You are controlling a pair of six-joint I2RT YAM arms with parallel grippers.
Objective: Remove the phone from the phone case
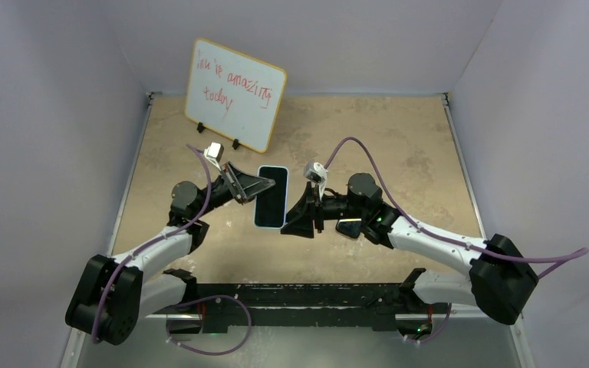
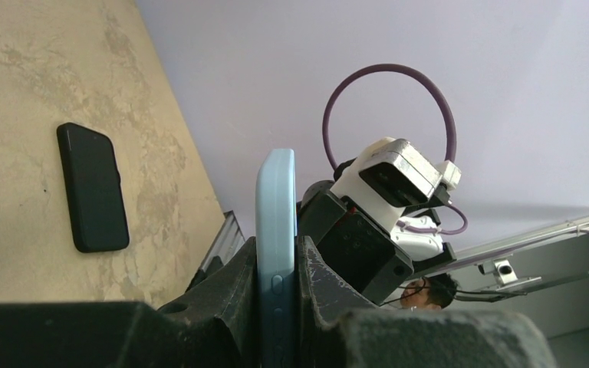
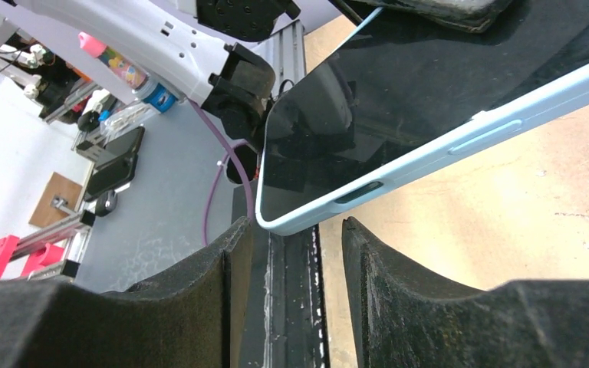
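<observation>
A phone with a dark screen sits inside a light-blue case, held up off the table. My left gripper is shut on it from the side, one finger lying over the screen. In the right wrist view, the near case corner hangs just above and between the fingertips of my right gripper. That gripper stands open with a clear gap, and I cannot tell whether either finger touches the case. From above, the phone's screen faces up between both arms.
A second, black phone lies on the table, partly under the right arm in the top view. At the back left stands a whiteboard with red writing. Bare tabletop spreads behind the arms.
</observation>
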